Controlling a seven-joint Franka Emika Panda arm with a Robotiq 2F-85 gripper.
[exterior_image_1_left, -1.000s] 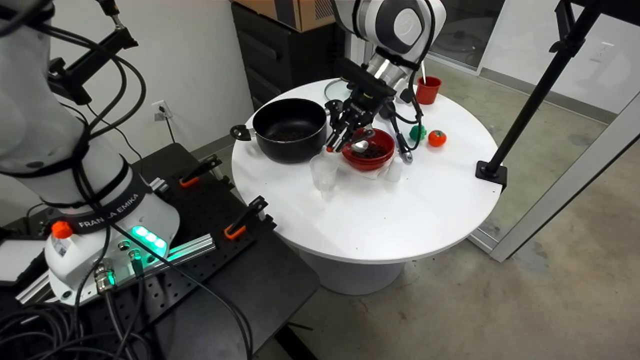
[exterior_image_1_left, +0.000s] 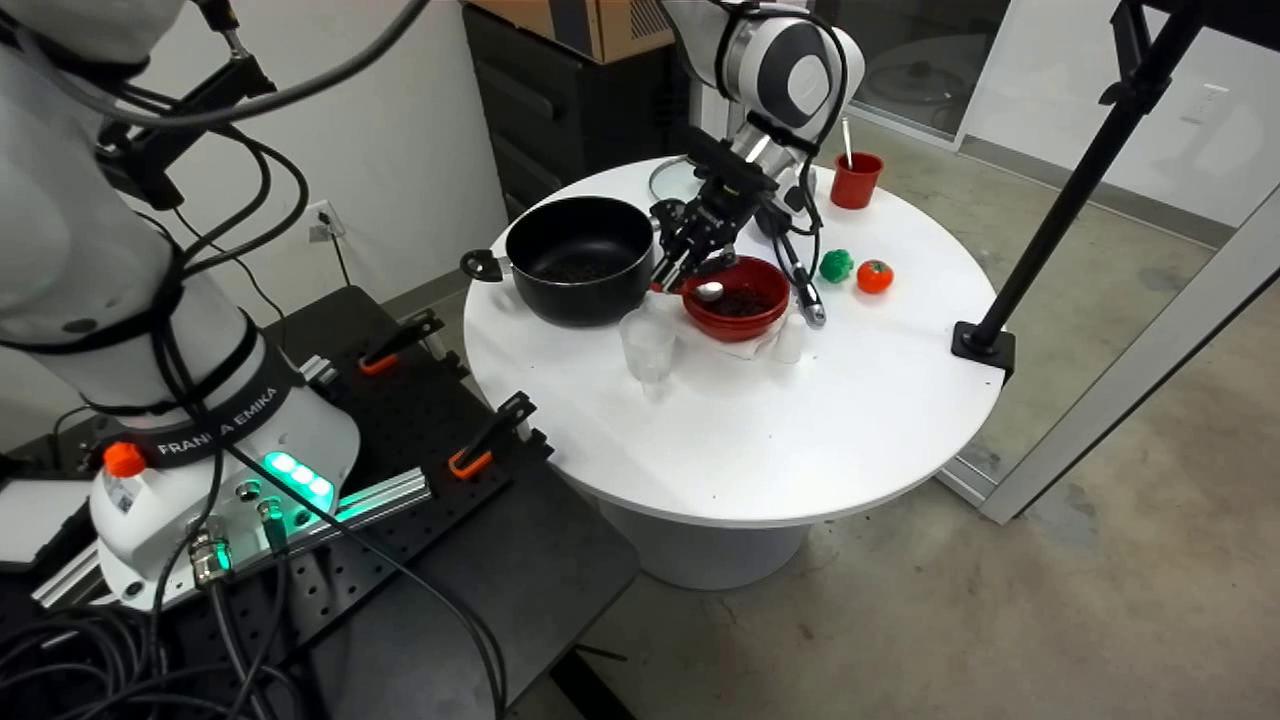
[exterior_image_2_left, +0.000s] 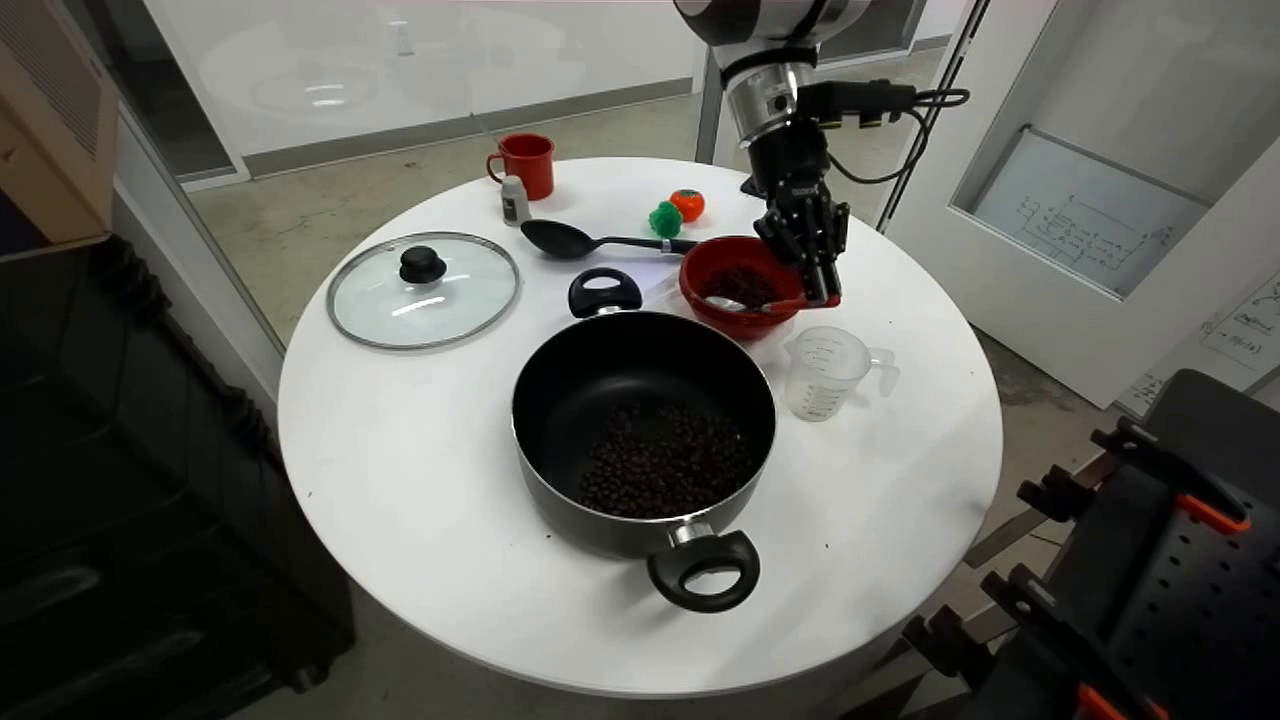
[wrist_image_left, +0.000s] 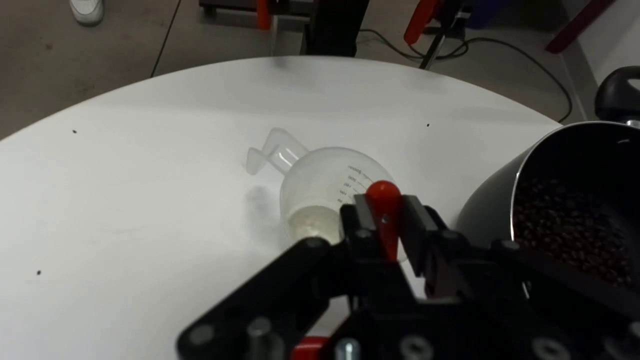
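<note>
My gripper is shut on the red handle (wrist_image_left: 384, 198) of a spoon, its end poking out between the fingers in the wrist view. In exterior view 2 the spoon's metal bowl (exterior_image_2_left: 726, 304) lies over the near rim side of the red bowl (exterior_image_2_left: 699, 284), which holds dark beans (exterior_image_2_left: 744, 283). Whether the spoon carries beans is too small to tell. A black pot (exterior_image_2_left: 525, 474) with more dark beans (exterior_image_2_left: 660, 468) on its bottom stands beside the red bowl.
A clear measuring cup (exterior_image_2_left: 828, 372) stands close to the red bowl and pot. Behind are a black ladle (exterior_image_2_left: 564, 239), a glass lid (exterior_image_2_left: 462, 300), a red mug (exterior_image_2_left: 528, 166), a green toy vegetable (exterior_image_2_left: 665, 218) and a tomato (exterior_image_2_left: 687, 204). The table's front in exterior view 1 is clear.
The arm and gripper have shifted slightly left in exterior view 1. The spoon's metal end has moved a little left within the red bowl's opening, still in my grip.
</note>
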